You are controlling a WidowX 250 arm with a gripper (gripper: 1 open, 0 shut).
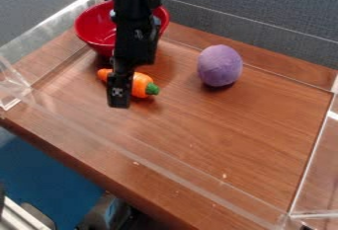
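The black gripper (130, 91) reaches down from the top of the view to the orange carrot (140, 83), its fingertips low on either side of the carrot's middle. The fingers look open; whether they touch the carrot is hard to tell. The carrot lies on the wooden table (224, 155), green top toward the right. Behind the arm, a red bowl (95, 27) stands at the back left, partly hidden.
A purple round object (219, 66) sits at the back right of the table. Clear plastic edges run along the left and right sides. The middle and front of the table are free.
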